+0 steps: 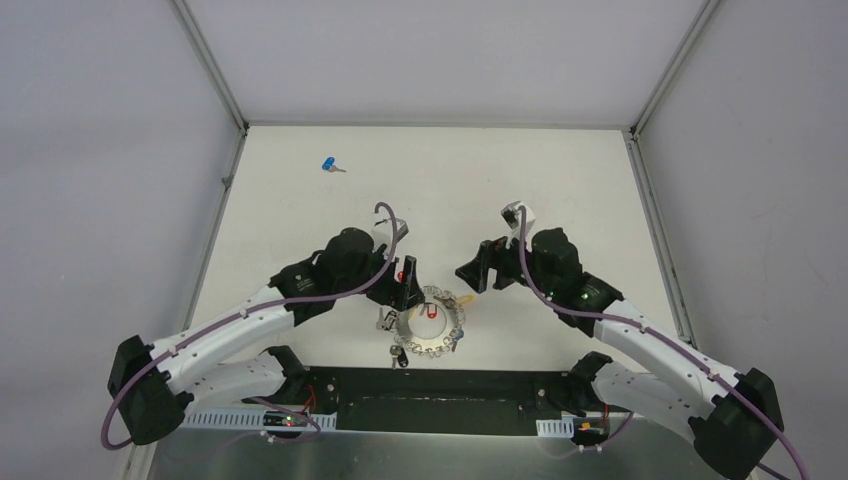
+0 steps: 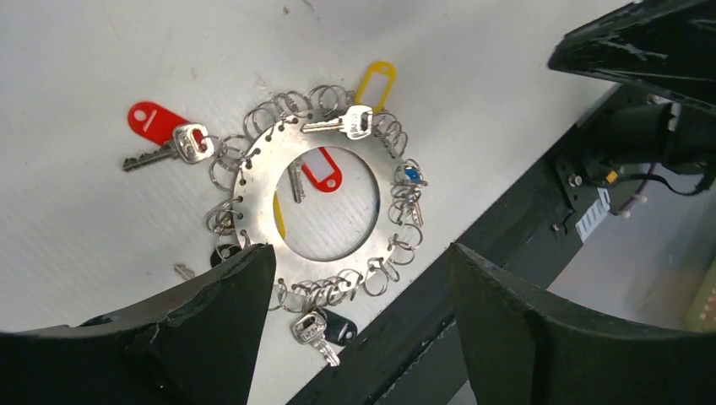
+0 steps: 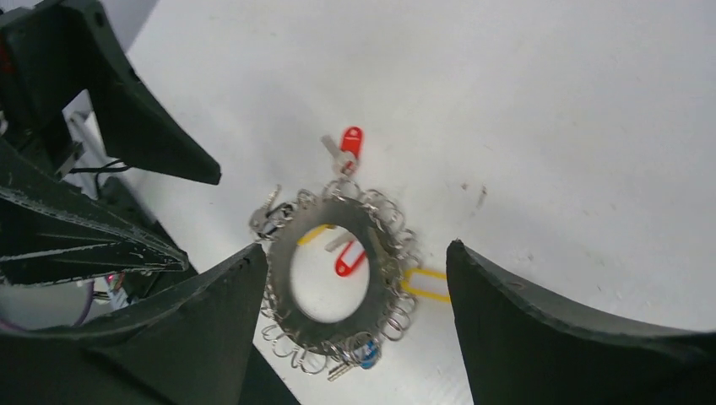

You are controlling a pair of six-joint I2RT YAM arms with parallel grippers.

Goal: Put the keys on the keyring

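The metal keyring [image 2: 257,177] lies flat on the white table, small loops round its rim, with tagged keys among them: red tag [image 2: 154,122], yellow tag [image 2: 373,84], black tag [image 2: 339,327] and a blue one at the right. A silver key [image 2: 355,122] lies on the ring's top edge in the left wrist view. A separate blue-tagged key [image 1: 330,165] lies at the back left. My left gripper is open above the ring, empty. My right gripper is open to the ring's upper right, nothing between its fingers.
But for the blue-tagged key at the back left, the table is clear behind and to both sides of the ring [image 1: 530,170]. Its dark front edge [image 1: 440,390] lies close below the ring. Both arms stand near each other over the middle, with walls [image 1: 750,170] around.
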